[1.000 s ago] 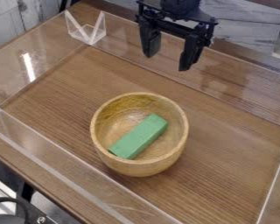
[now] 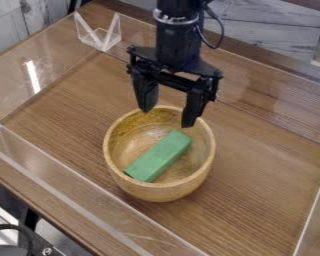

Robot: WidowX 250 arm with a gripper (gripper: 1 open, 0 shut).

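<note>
A round tan bowl [image 2: 198,175] sits on the wooden table, holding a green rectangular block [image 2: 159,155] lying diagonally inside it. My black gripper [image 2: 170,104] is open above the back rim of the bowl, its two fingers spread to left and right, with nothing seen between them.
The wooden surface [image 2: 263,190] is clear to the right and left of the bowl. A clear plastic object [image 2: 99,28] stands at the back left, and another clear piece is at the left edge. A black cable shows at the bottom left corner.
My gripper has come forward and down from the back of the table to over the bowl. The bowl and green block look unmoved.
</note>
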